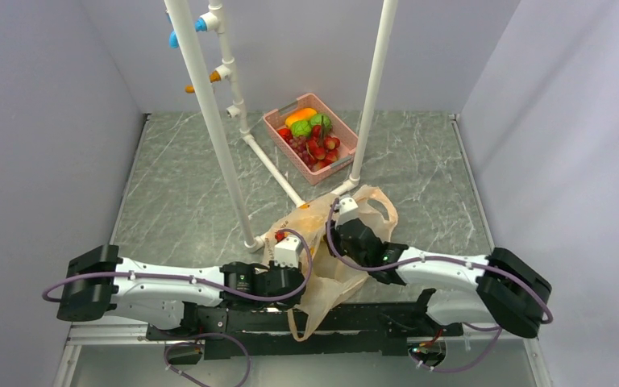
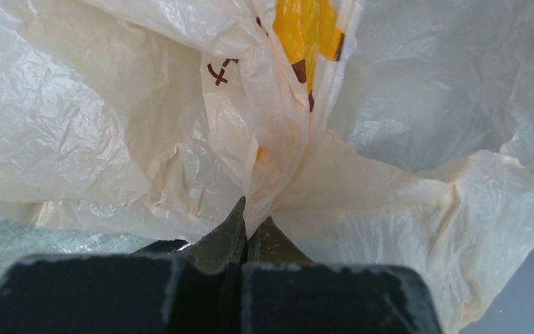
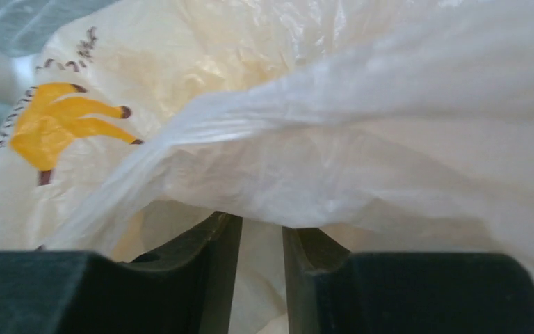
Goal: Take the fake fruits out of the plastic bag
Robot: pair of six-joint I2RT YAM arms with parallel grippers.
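Note:
The crumpled plastic bag lies at the front centre, with a small red item at its left. My left gripper is shut on a pinched fold of bag, which rises from its fingertips in the left wrist view. My right gripper is inside the bag's opening; its fingers show a gap, the tips run under a white fold, and whatever is between them is hidden.
A pink basket of fake fruits and vegetables stands at the back centre. White pipes stand around the bag and behind it. Bare table shows at left and right.

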